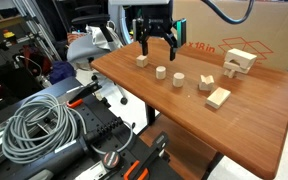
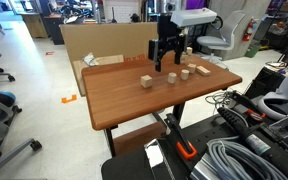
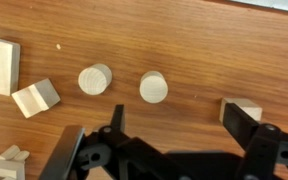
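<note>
My gripper (image 1: pixel 159 46) hangs above the table, open and empty; in the wrist view its two dark fingers (image 3: pixel 112 140) stand wide apart. Below it are two short wooden cylinders, one nearer the middle (image 3: pixel 153 87) and one further left (image 3: pixel 95 79). A small wooden cube (image 3: pixel 241 112) sits by the right finger and is partly covered by it. Another small wooden block (image 3: pixel 36 97) lies left of the cylinders, apart from them. Beyond it is a flat rectangular block (image 1: pixel 218 98). The fingers touch none of these.
A larger pale block rests on an arch-shaped piece (image 1: pixel 236 70) by the table's back edge. A cardboard box (image 1: pixel 246 30) stands behind. The table's right part (image 1: pixel 249 125) in exterior view 1 is bare. Coiled cable (image 1: pixel 42 125) lies off the table.
</note>
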